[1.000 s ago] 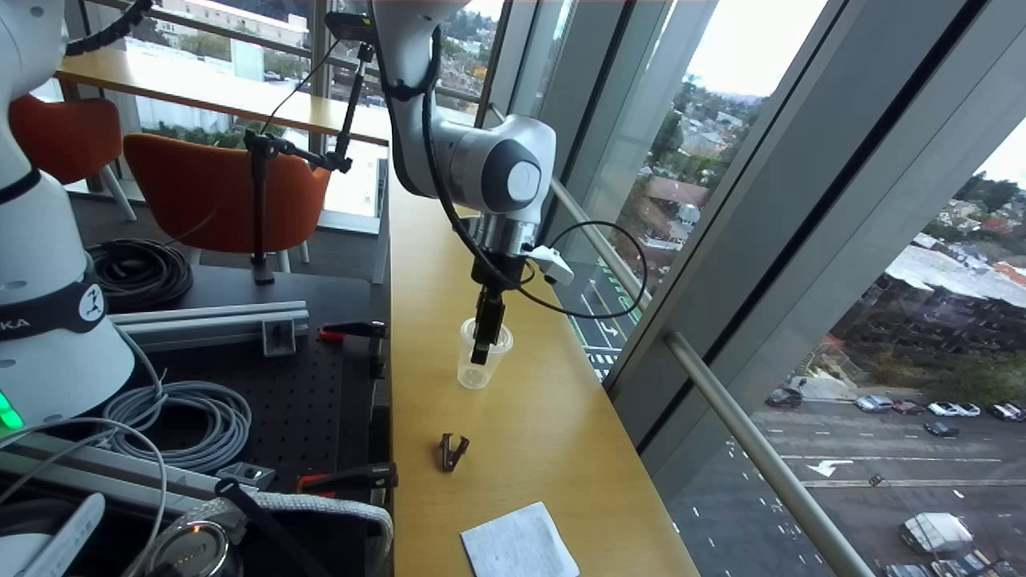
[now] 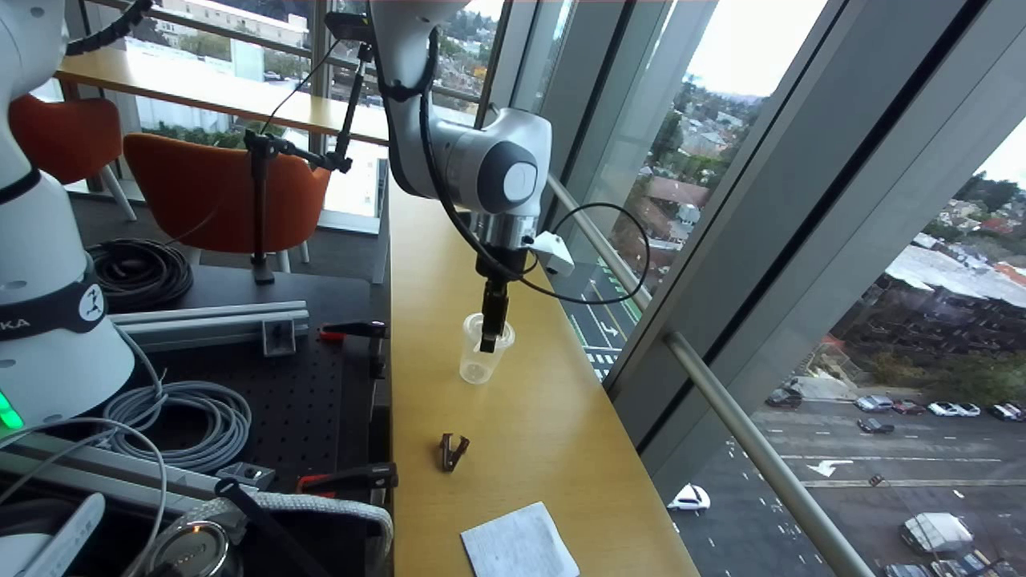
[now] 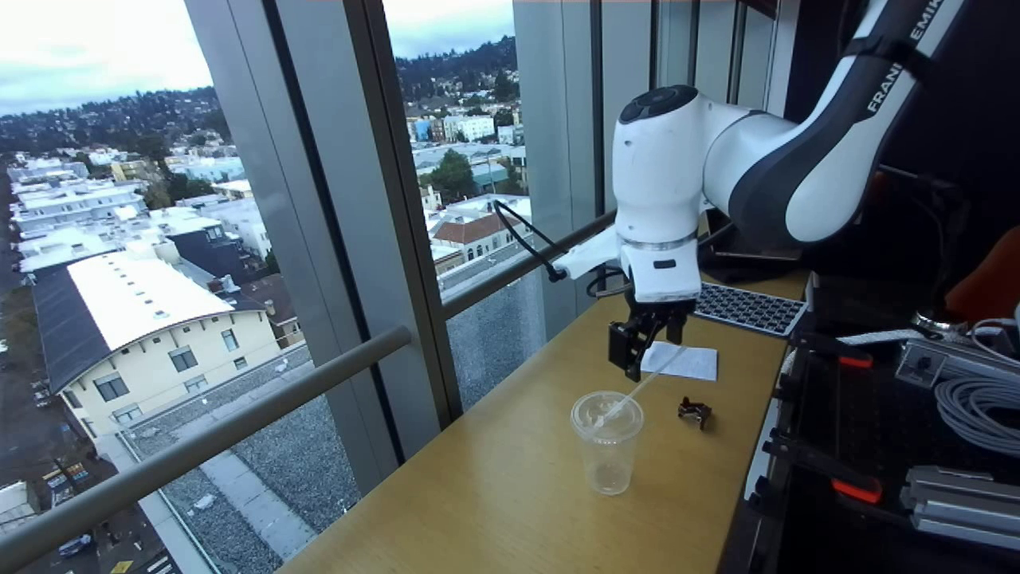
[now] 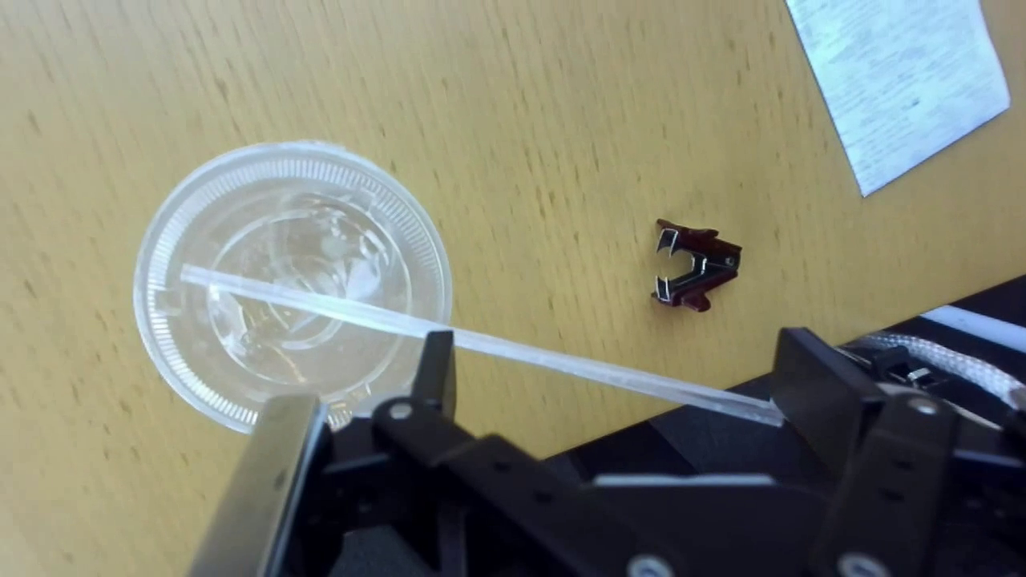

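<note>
A clear plastic cup (image 2: 475, 367) with a lid stands upright on the table. A translucent straw (image 4: 577, 366) pokes out of the lid and leans sideways. My gripper is open above the table, close to the cup; in exterior view 2 it appears just above and behind the cup (image 3: 609, 464). In the wrist view the straw spans the gap between the fingers, its free end beside the right finger (image 4: 817, 385). Whether the straw touches either finger, I cannot tell. Exterior view 1 shows the gripper (image 2: 487, 344) overlapping the cup's rim.
A dark red staple remover (image 4: 700, 266) lies on the table, with a pale folded cloth or paper (image 2: 520, 540) farther along. A black keyboard-like grid (image 3: 751, 307) sits near the arm's side. Windows and a rail (image 2: 760, 447) border one table edge; a cluttered dark cart (image 2: 288, 404) borders the other.
In exterior view 1 my gripper has risen slightly and shifted a little right, with its fingers more upright. The cup has shifted slightly up in the picture. The staple remover and cloth are unmoved.
</note>
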